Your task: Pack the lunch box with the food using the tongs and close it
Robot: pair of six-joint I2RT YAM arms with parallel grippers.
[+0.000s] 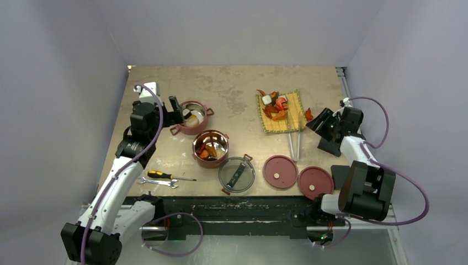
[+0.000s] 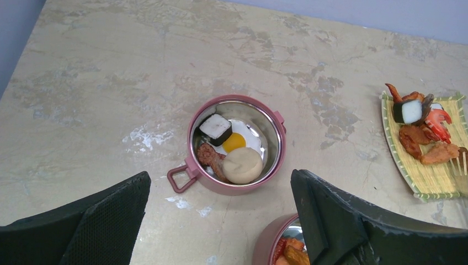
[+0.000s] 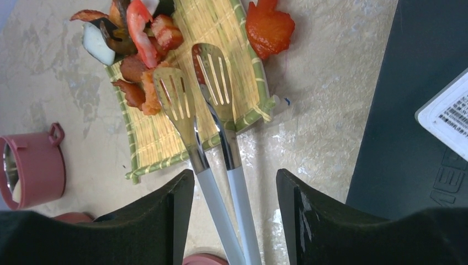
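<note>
Two pink pots hold food: one [image 2: 198, 171] with egg, rice and bun, the other [image 1: 208, 161] with orange pieces. A bamboo mat [image 1: 265, 122] carries assorted food. A pair of slotted tongs lies across it, handles on the table. An orange food piece [image 3: 270, 27] sits beside the mat. My left gripper is open above the left table, nothing between its fingers. My right gripper is apart above the tongs' handles in the wrist view, right of the mat in the top view, not holding them.
A glass lid [image 1: 226, 174], two pink lids [image 1: 284, 165] [image 1: 320, 179], a screwdriver [image 1: 163, 175] and a wrench [image 1: 152, 181] lie along the front. Dark pads [image 1: 341, 175] are at the right. The back middle is clear.
</note>
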